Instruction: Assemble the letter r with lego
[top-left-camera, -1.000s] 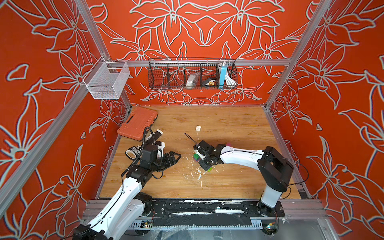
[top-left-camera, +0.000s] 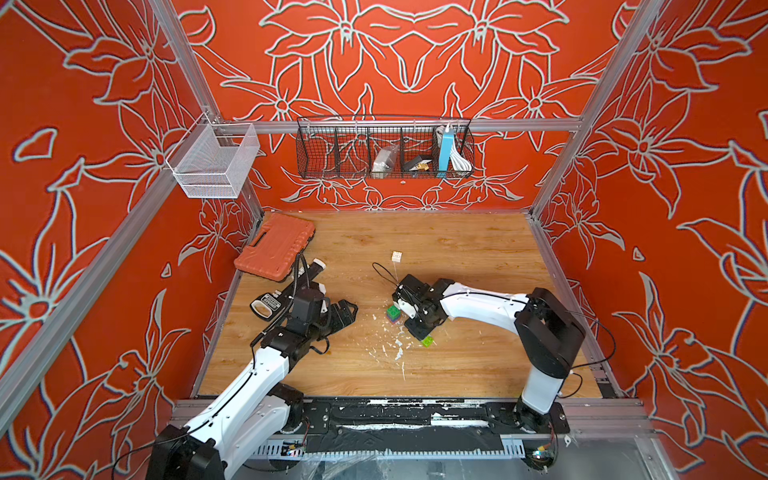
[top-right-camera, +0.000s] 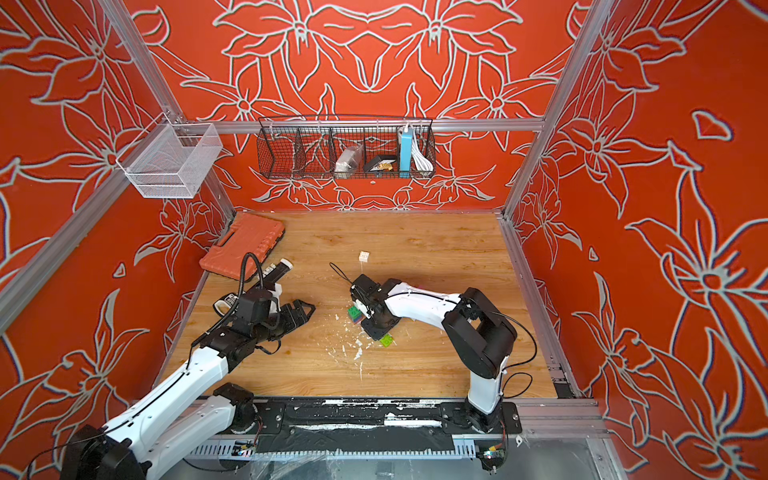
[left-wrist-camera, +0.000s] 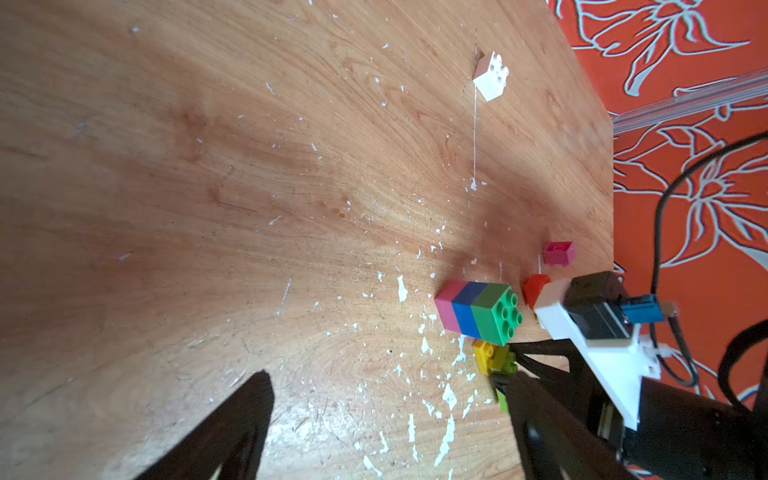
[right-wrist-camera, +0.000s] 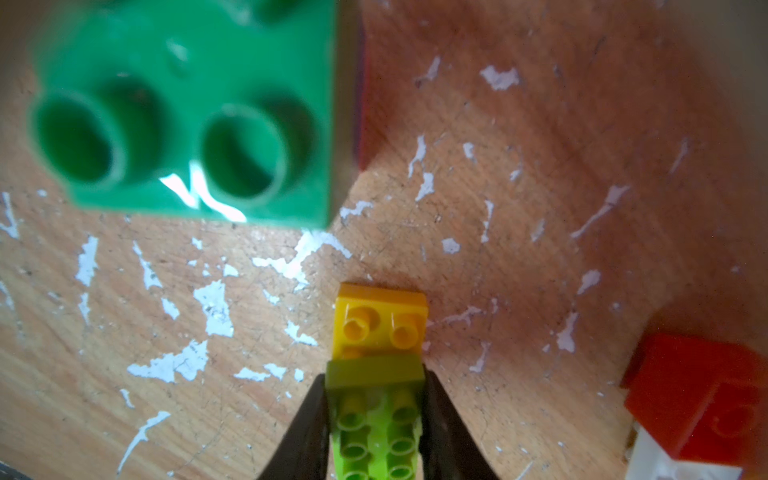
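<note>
A stack of pink, blue and green bricks (left-wrist-camera: 478, 310) lies on the table between my two grippers. In the right wrist view its green end (right-wrist-camera: 184, 104) with round studs fills the upper left. My right gripper is shut on a lime-green brick (right-wrist-camera: 374, 432), a finger on either side. A yellow brick (right-wrist-camera: 380, 316) adjoins the lime one, lower down; whether they are locked together I cannot tell. Left of the stack, my left gripper is part open over bare wood, nothing between its fingers.
A red brick (right-wrist-camera: 696, 400) with a white one lies to the right in the right wrist view. Farther off are a pink brick (left-wrist-camera: 558, 253) and a white brick (top-left-camera: 397, 257). An orange case (top-left-camera: 276, 245) occupies the back left. The back right table is clear.
My right gripper has shifted slightly right, showing more of the green stack. The left gripper has drawn back slightly to the left.
</note>
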